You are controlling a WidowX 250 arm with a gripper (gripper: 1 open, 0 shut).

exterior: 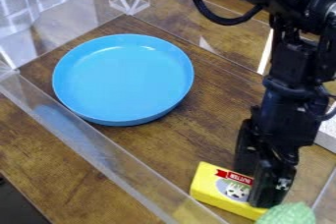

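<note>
A yellow box (222,191) with a red label lies on the wooden table at the lower right. The black gripper (262,174) is lowered over the right part of that box, its fingers hanging at the box. Whether the fingers are open or shut on it is hard to make out.
A blue plate (122,79) takes up the upper left of the table. A pale green object (285,215) sits at the bottom edge beside the box. Clear plastic walls border the table, and a white object (325,137) is partly visible at the right edge.
</note>
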